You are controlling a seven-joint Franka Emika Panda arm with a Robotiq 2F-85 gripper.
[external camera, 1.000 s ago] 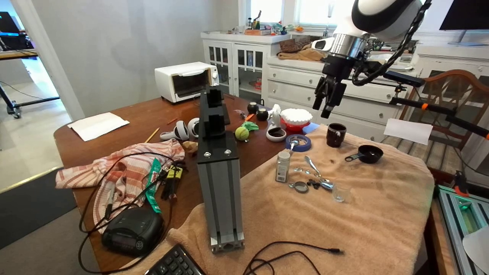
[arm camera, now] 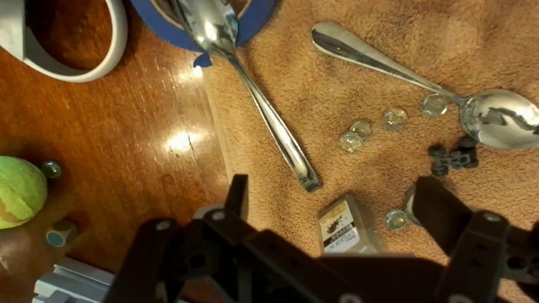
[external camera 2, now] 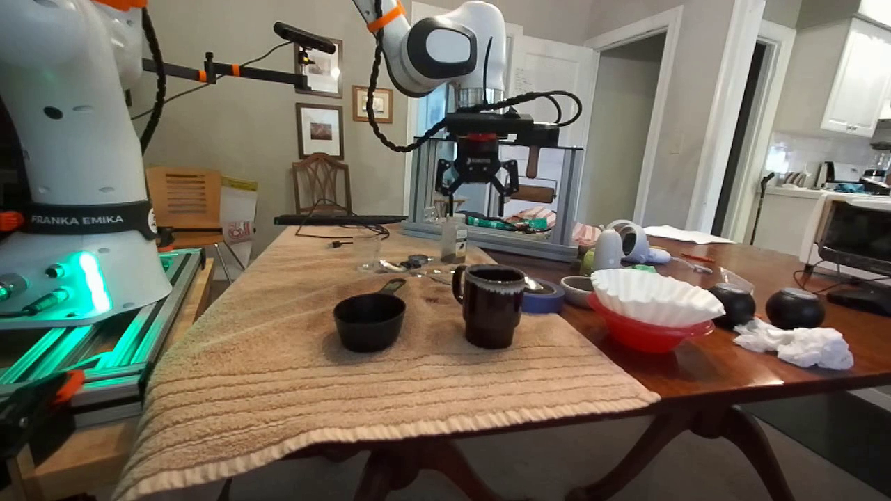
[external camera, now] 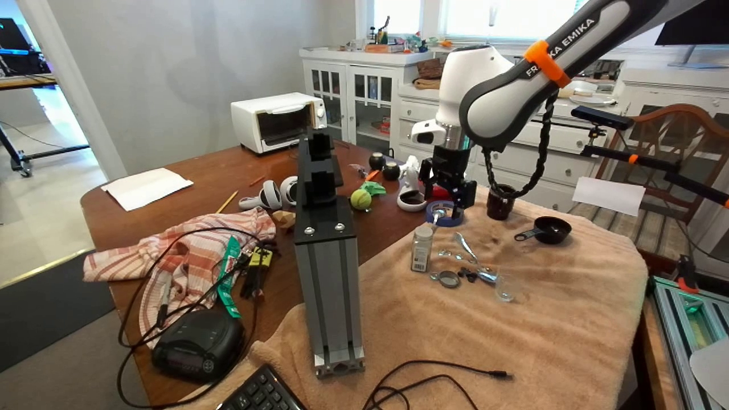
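Observation:
My gripper stands open over the towel, its fingers wide apart and nothing held. Below it in the wrist view a clear, labelled shaker bottle (arm camera: pixel 348 227) is partly hidden by the gripper body. One spoon (arm camera: pixel 275 126) leans with its bowl on a blue tape roll (arm camera: pixel 166 30); its handle end points into the space ahead of the fingers. A second spoon (arm camera: pixel 384 65) lies on the towel to the right. Several clear glass beads (arm camera: pixel 394 119) and a small black wheeled piece (arm camera: pixel 454 157) lie near it.
On the towel (external camera 2: pixel 401 401) stand a dark mug (external camera 2: pixel 494 305) and a black measuring cup (external camera 2: pixel 369 321). A red bowl with white paper filters (external camera 2: pixel 656 305) sits beyond the towel. A tall metal frame (external camera: pixel 331 294) rises mid-table. The towel's front half is mostly clear.
In exterior view 1 the arm has swung left and lowered, from above and behind the mug to over the tape roll area. The bowl with filters is now largely hidden behind the gripper.

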